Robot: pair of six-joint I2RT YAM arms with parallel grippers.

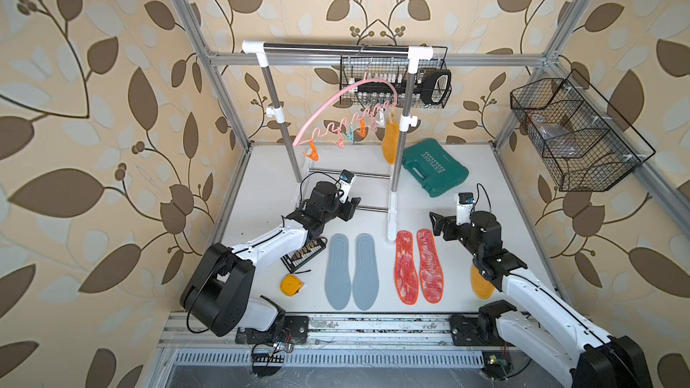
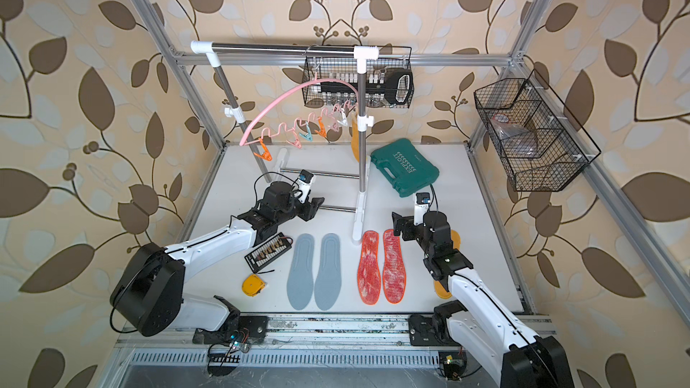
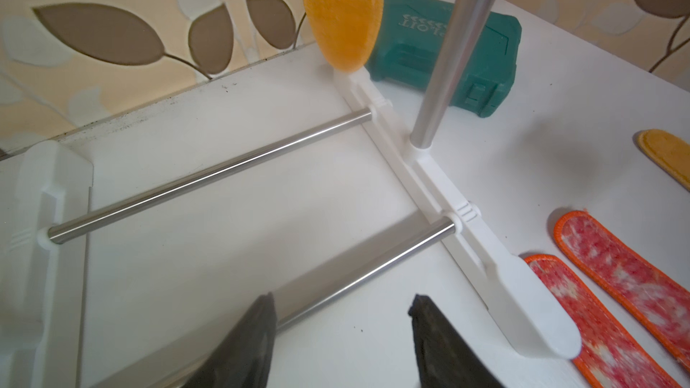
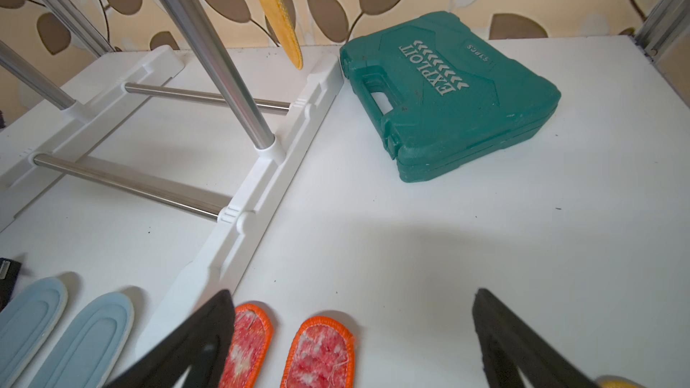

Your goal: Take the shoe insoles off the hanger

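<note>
A pink hanger with clips (image 1: 345, 91) hangs on the rack; one orange-yellow insole (image 1: 390, 140) still hangs from it, also at top in the left wrist view (image 3: 341, 7). Grey insoles (image 1: 337, 273), red insoles (image 1: 431, 266) and another yellow insole (image 1: 481, 281) lie on the table. My left gripper (image 1: 350, 207) stands low in front of the rack, left of the hanging insole, fingers open and empty. My right gripper (image 1: 442, 221) is open and empty, right of the rack's front foot, above the red insoles' tips.
The rack's upright (image 2: 361, 151) stands between the grippers. A green case (image 4: 460, 100) lies behind right. Wire baskets (image 1: 575, 143) hang at the back and right. A tape measure (image 1: 291, 285) and dark tray (image 2: 267, 251) lie front left.
</note>
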